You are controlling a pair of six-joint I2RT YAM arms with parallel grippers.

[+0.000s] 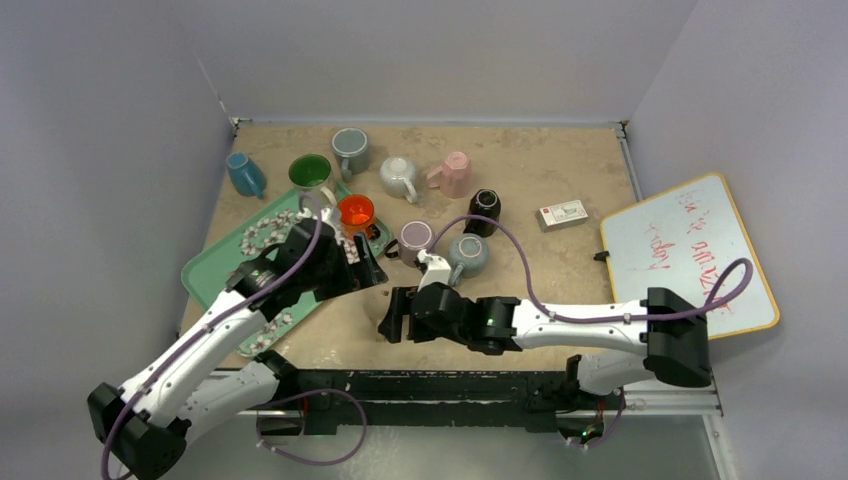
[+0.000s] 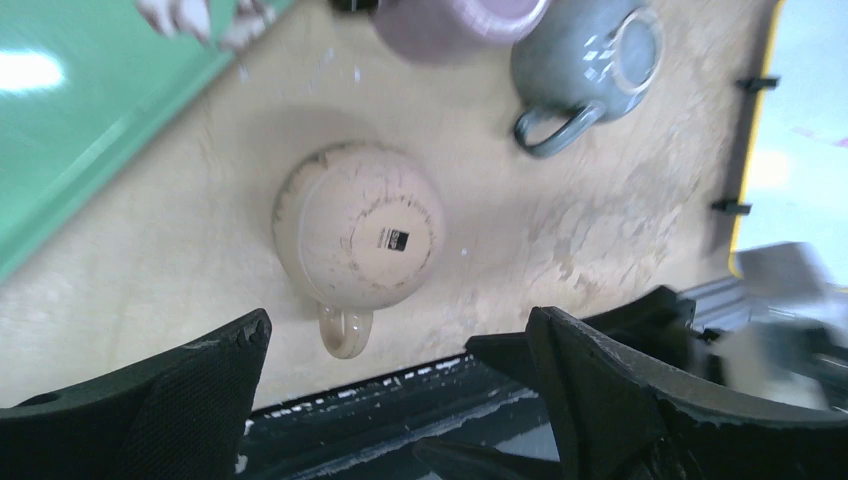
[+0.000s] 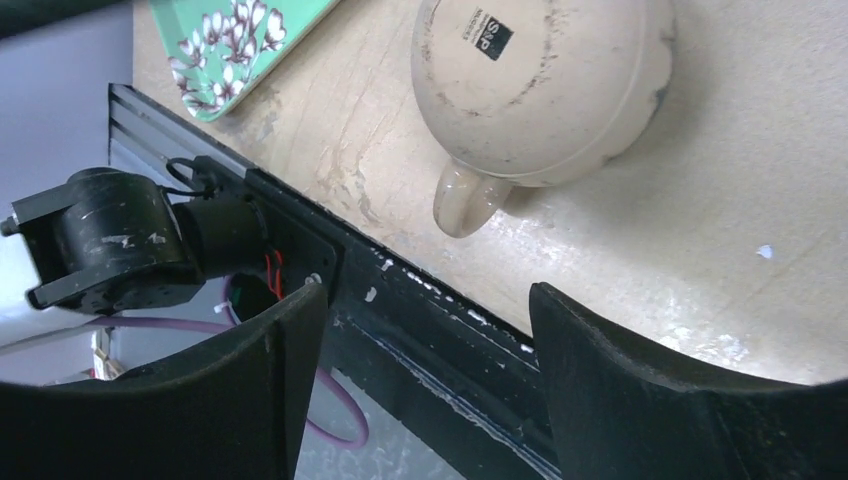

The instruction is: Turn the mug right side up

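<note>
The cream mug (image 2: pixel 355 225) (image 3: pixel 540 90) rests bottom-up on the table, its base label showing and its small handle toward the front edge. In the top view it is mostly hidden under the arms. My left gripper (image 1: pixel 355 262) hovers over it, open and empty. My right gripper (image 1: pixel 395 316) is low beside it on the handle side, its fingers apart with nothing between them.
A green floral tray (image 1: pixel 215 275) lies left. A purple mug (image 1: pixel 416 236) and grey-blue mug (image 2: pixel 580 50) sit behind, with several other mugs farther back. The whiteboard (image 1: pixel 680 250) is at right; the black frame (image 1: pixel 440 390) borders the front.
</note>
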